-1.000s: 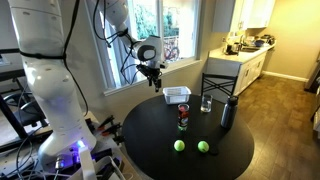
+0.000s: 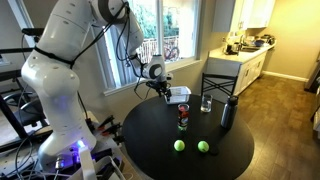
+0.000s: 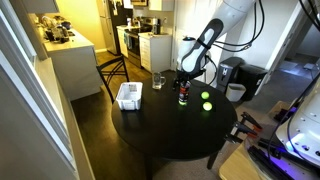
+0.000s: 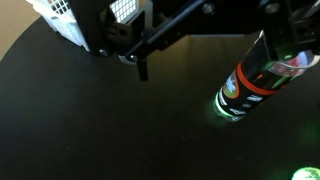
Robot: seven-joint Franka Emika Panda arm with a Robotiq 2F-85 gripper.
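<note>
A black can with red bands stands upright on the round black table. In the wrist view the same can is at the right, with clear space under the gripper to its left. My gripper hangs over the far side of the table, close to the white basket. Its fingers look spread apart in the wrist view, and nothing shows between them. The basket sits at the table's edge, apart from the can.
Two green balls lie on the near side of the table. A clear pitcher and a tall dark bottle stand to the right of the can. The table's left part is bare. A dark chair is behind.
My arm has reached out and down, bringing the gripper rightward and lower over the table, nearer the basket and can. The table objects have not moved.
</note>
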